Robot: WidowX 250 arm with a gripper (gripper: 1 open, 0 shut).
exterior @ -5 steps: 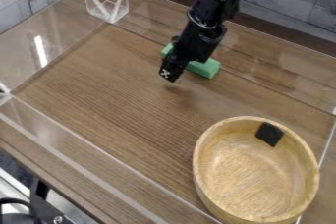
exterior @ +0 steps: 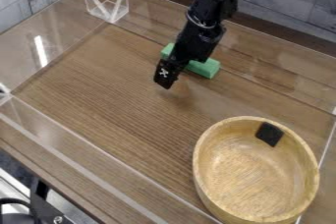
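My black gripper (exterior: 175,68) hangs over a green block (exterior: 202,66) in the upper middle of the camera view, its fingers open and spread across the block's left part. The fingertips reach down near the wooden surface just left of and in front of the block. Whether they touch the block is unclear, as the gripper hides part of it.
A large tan bowl (exterior: 250,179) with a black patch on its inner right wall fills the lower right. A clear V-shaped stand (exterior: 108,2) stands at the back left. The middle and left of the wooden surface (exterior: 98,105) are clear.
My gripper has shifted very slightly at the block, its upper part tilting a little. The block and bowl appear essentially in place.
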